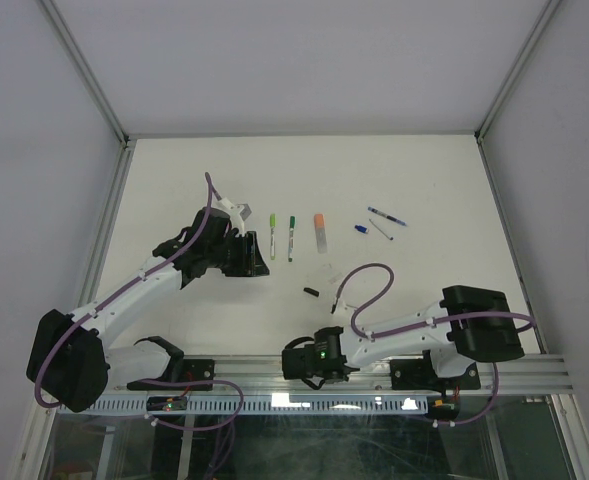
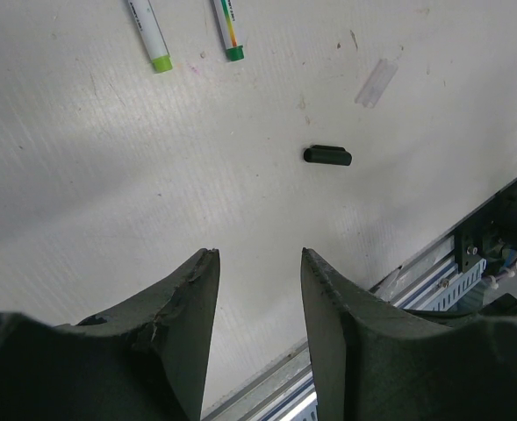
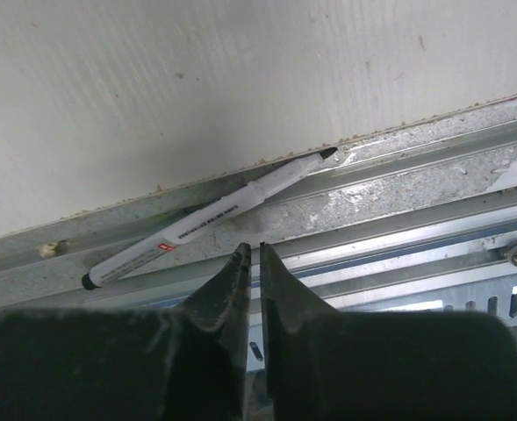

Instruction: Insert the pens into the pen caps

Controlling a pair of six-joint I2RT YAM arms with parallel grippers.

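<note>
My left gripper stands open over the bare table, left of a green pen (image 1: 291, 238) and a light-green pen (image 1: 272, 236). A black cap (image 2: 327, 155) lies below them, near a clear piece (image 2: 376, 83). My right gripper is at the table's front edge, its fingertips close together with a narrow gap and nothing seen between. A white marker with a black tip (image 3: 212, 215) lies in the metal channel along that edge, just above those fingertips in the right wrist view.
An orange-ended item (image 1: 320, 232), a blue cap (image 1: 361, 228), a thin pen (image 1: 381, 229) and a blue pen (image 1: 387, 217) lie at the middle and back right of the table (image 1: 434, 170). The back of the table is mostly clear.
</note>
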